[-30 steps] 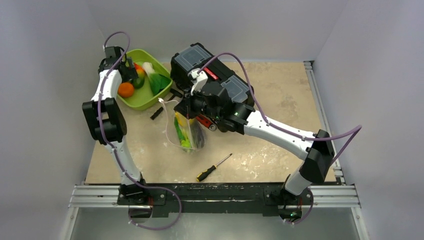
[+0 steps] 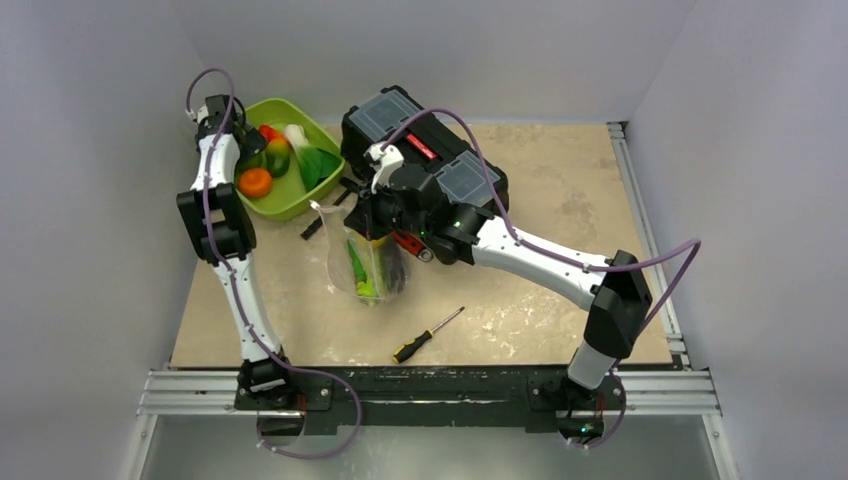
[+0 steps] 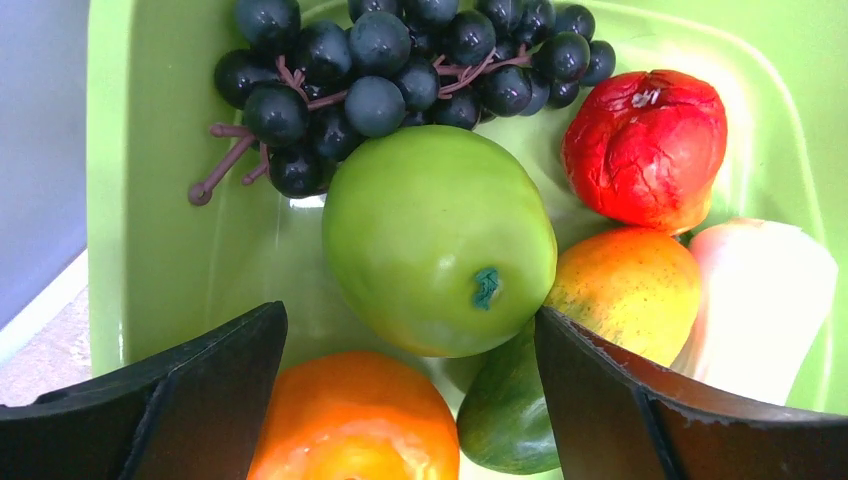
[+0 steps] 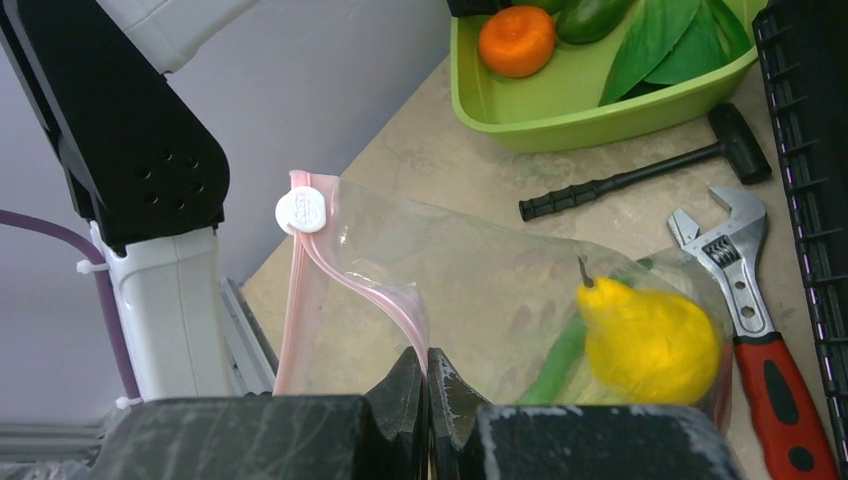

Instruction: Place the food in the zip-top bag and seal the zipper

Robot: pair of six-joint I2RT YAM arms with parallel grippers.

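Note:
My left gripper hangs open over the green bin (image 3: 135,180), its fingers either side of a green fruit (image 3: 430,230). Black grapes (image 3: 375,105), a red pepper (image 3: 645,140), a mango (image 3: 630,285) and an orange fruit (image 3: 355,420) surround it. My right gripper is shut on the rim of the clear zip bag (image 4: 460,300), by its pink zipper, with a yellow pear (image 4: 650,350) and a green vegetable inside.
A black tool case (image 2: 420,150) stands behind the bag. A hammer (image 4: 640,175) and wrench (image 4: 750,300) lie beside it; a screwdriver (image 2: 425,338) lies in front. The table's right is clear.
My left arm has shifted slightly left over the bin. My right arm has drawn slightly left, still at the bag's rim.

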